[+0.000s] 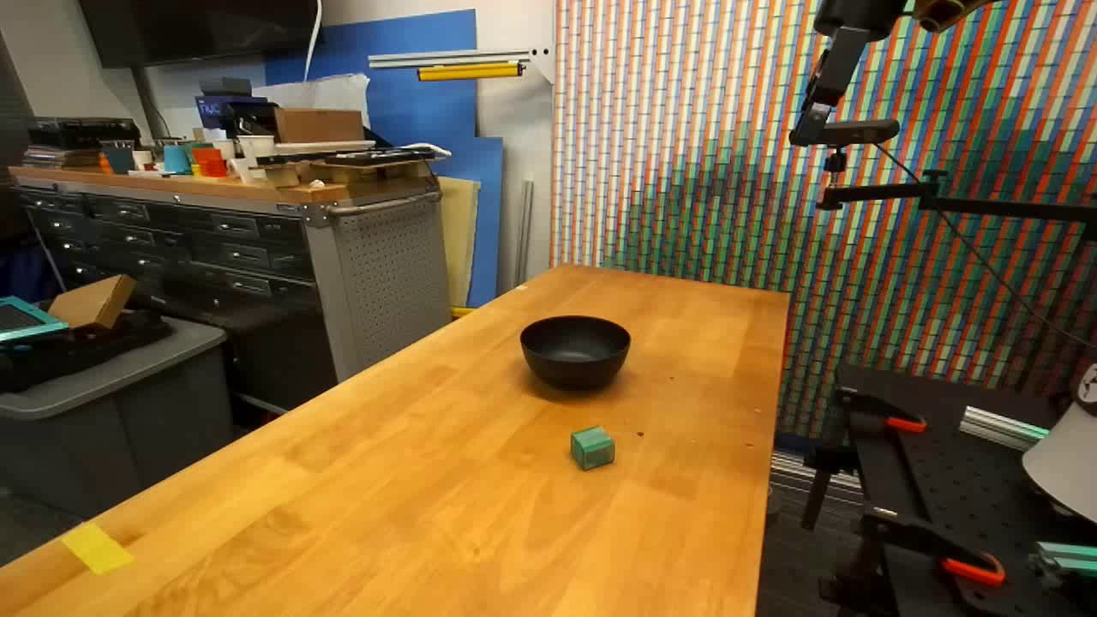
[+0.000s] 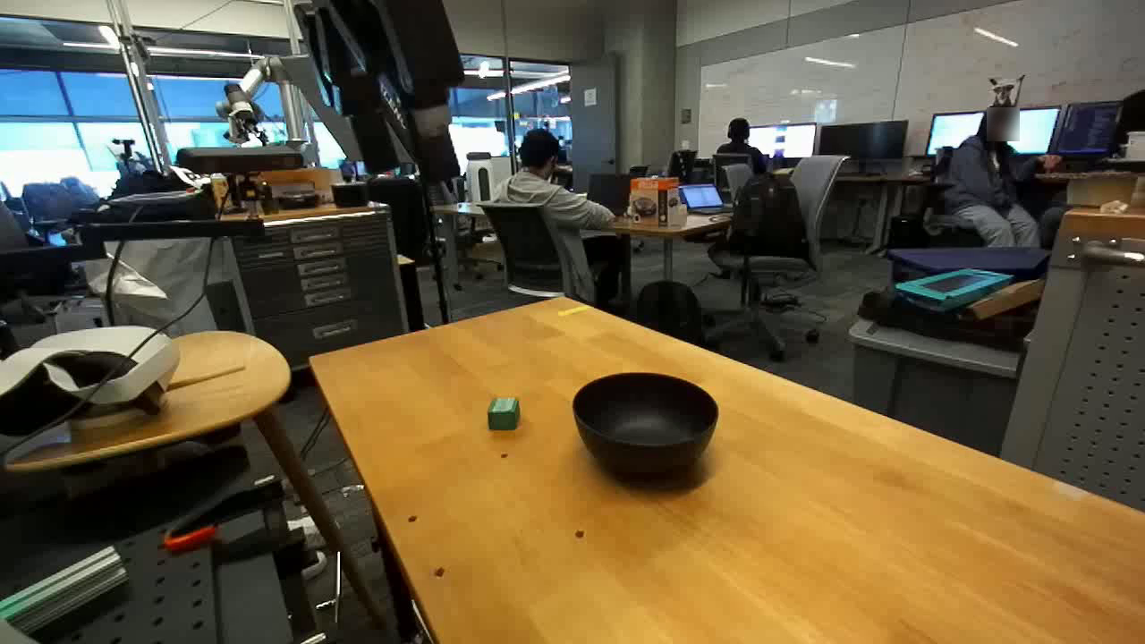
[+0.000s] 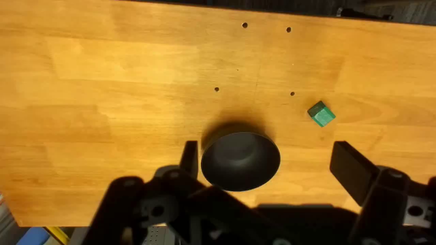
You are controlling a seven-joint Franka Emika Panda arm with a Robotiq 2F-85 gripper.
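Observation:
A green cube (image 1: pixel 592 448) rests on the wooden table, a short way from a black bowl (image 1: pixel 575 353). Seen from the other side, the cube (image 2: pixel 504 413) lies left of the bowl (image 2: pixel 645 423), and the two are apart. From above, the bowl (image 3: pixel 240 161) looks empty, with the cube (image 3: pixel 321 114) up and to its right. My gripper is open high over the table, its fingers wide apart with nothing held. In the first exterior view part of the gripper (image 1: pixel 812 128) shows at the top right, well above the tabletop.
Most of the wooden table (image 1: pixel 432 494) is bare, apart from a strip of yellow tape (image 1: pixel 98 548). A black side table with clamps (image 1: pixel 967 494) stands beyond one long edge. Along the other side are a drawer cabinet (image 1: pixel 195 242) and a grey bin (image 1: pixel 134 401).

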